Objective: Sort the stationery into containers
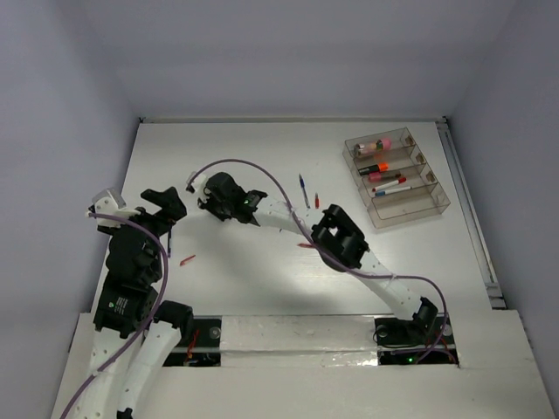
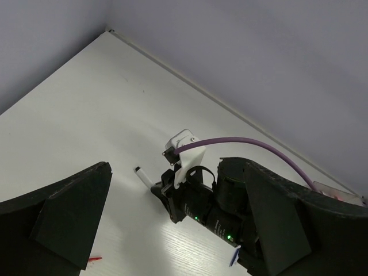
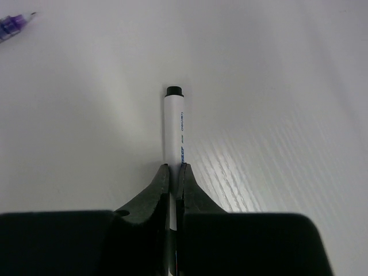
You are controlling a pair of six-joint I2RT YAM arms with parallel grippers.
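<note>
A white marker with a black end (image 3: 174,123) is pinched near its middle by my right gripper, whose fingers are shut on it low over the table. In the left wrist view, the same white marker (image 2: 144,177) sticks out beyond the right fingers. At the table's left side my left gripper (image 1: 164,206) stands open and empty. Loose on the table lie a blue pen (image 1: 303,190), a short red piece (image 1: 187,260), a red marker (image 1: 306,245) partly behind the right arm, and a purple pen (image 1: 169,243) beside the left gripper.
The clear divided box (image 1: 410,212) at the back right holds several markers and a pink-capped item (image 1: 384,144). My right arm (image 1: 288,218) stretches across the middle of the table. Free table lies at the back left and front centre.
</note>
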